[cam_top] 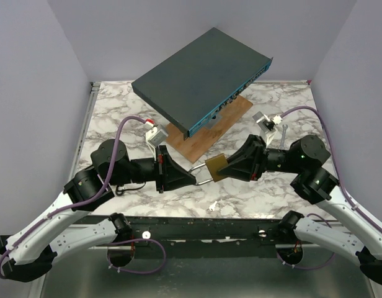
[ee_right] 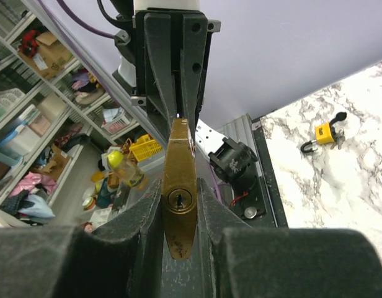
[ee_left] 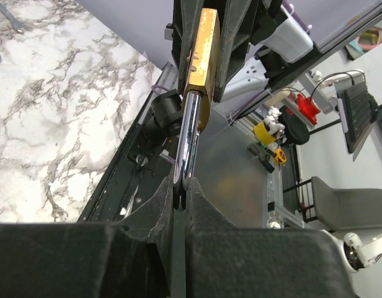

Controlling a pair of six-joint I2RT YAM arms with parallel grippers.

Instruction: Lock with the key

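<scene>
A brass padlock (cam_top: 216, 167) hangs above the table between my two grippers. My left gripper (cam_top: 192, 176) is shut on its steel shackle (ee_left: 188, 133), from the curved end. On the brass body (ee_left: 204, 53) my right gripper is shut, and the keyhole (ee_right: 180, 199) faces the right wrist camera with no key in it. Both shackle legs reach the body in the top view; whether they are latched, I cannot tell. A small silvery key (cam_top: 213, 206) lies on the marble table near the front edge.
A dark flat box (cam_top: 200, 77) overhangs a brown board (cam_top: 200, 139) at the back. A yellow padlock (ee_right: 326, 133) with a black shackle lies on the table. Wrenches (cam_top: 283, 133) rest at the right. Bare marble lies below the held padlock.
</scene>
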